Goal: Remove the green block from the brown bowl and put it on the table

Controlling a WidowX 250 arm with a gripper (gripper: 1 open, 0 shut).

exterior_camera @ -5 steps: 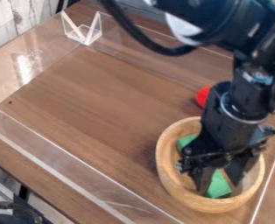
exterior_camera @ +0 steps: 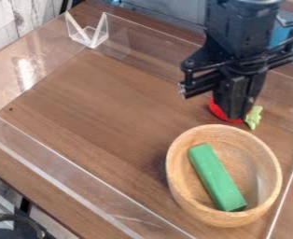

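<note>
The green block (exterior_camera: 216, 177) lies in the brown bowl (exterior_camera: 183, 191), slanting from the bowl's upper left wall down to its lower right. Above and behind the bowl hangs my black gripper (exterior_camera: 236, 107), clear of the block. Its fingertips are dark and overlap in this view, so how far apart they stand is unclear. No part of the block is between them.
A red object with a pale green end (exterior_camera: 254, 117) lies behind the bowl, partly covered by the gripper. The brown table (exterior_camera: 99, 112) is bare left of the bowl. Clear low walls edge it, with a clear bracket (exterior_camera: 87, 32) at the far left.
Down in the brown bowl, my gripper's fingers closed without getting hold of the green block. My gripper has risen out of the bowl and moved back, away from the block. Block and bowl look unmoved.
</note>
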